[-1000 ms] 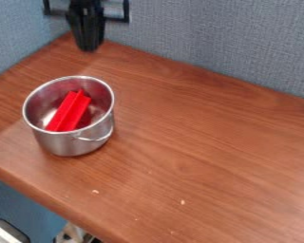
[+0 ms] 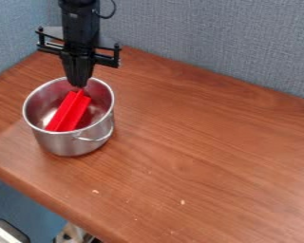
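A steel pot (image 2: 56,135) with a wire handle stands at the left of the wooden table. Inside it lies a red bar-shaped object (image 2: 68,111), tilted along the pot. My black gripper (image 2: 79,82) hangs from above with its fingertips at the pot's back rim, just over the upper end of the red object. Whether the fingers touch it, and how far they are apart, is unclear.
The table (image 2: 205,161) is bare to the right and in front of the pot. Grey-blue padded walls (image 2: 231,47) stand behind and at the left. The table's edge runs along the lower left.
My gripper has come down from above and behind the pot to the red object's upper end. The pot and red object look unmoved.
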